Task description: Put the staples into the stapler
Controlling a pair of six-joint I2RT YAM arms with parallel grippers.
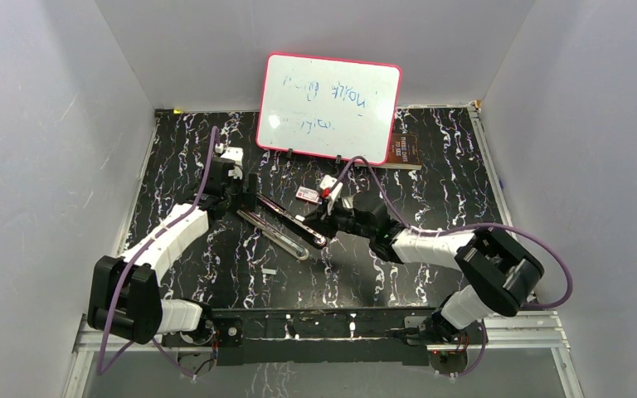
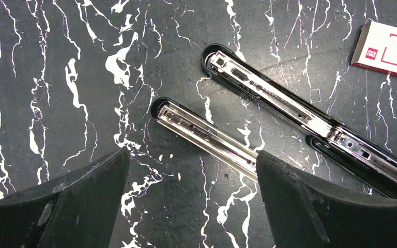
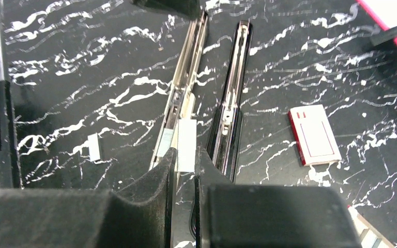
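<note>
Two long staplers lie opened out side by side: a silver-and-white one (image 1: 275,236) and a black one (image 1: 284,217), their metal channels facing up. A pale staple strip (image 3: 187,144) sticks out from my right gripper, which is shut on it. In the right wrist view the strip overlaps the silver stapler and is left of the black one; its height above them cannot be told. My left gripper is open with nothing between its fingers, near the staplers' far-left ends. Another staple strip (image 3: 94,148) lies loose on the table.
A red-and-white box (image 3: 315,135) lies right of the black stapler. A tray of strips (image 3: 377,236) is partly cut off in the right wrist view. Behind stand a whiteboard (image 1: 332,104) and a brown book (image 1: 404,149). The right half of the table is mostly clear.
</note>
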